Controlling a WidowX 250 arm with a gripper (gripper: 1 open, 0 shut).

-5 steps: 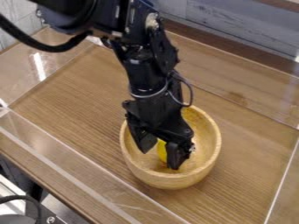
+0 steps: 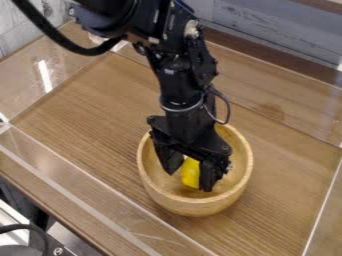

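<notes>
My black gripper (image 2: pixel 190 160) reaches down into a tan bowl (image 2: pixel 197 202) in the middle of the view, its two fingers open around a yellow object (image 2: pixel 191 175) on the bowl's floor. The fingers partly hide the yellow object, and I cannot tell whether they touch it.
The bowl stands on a wooden surface (image 2: pixel 74 120), which is largely clear to the left and right. A pale wall runs along the back. A black cable hangs at the lower left edge.
The gripper has risen slightly and shifted a little. The bowl looks much the same.
</notes>
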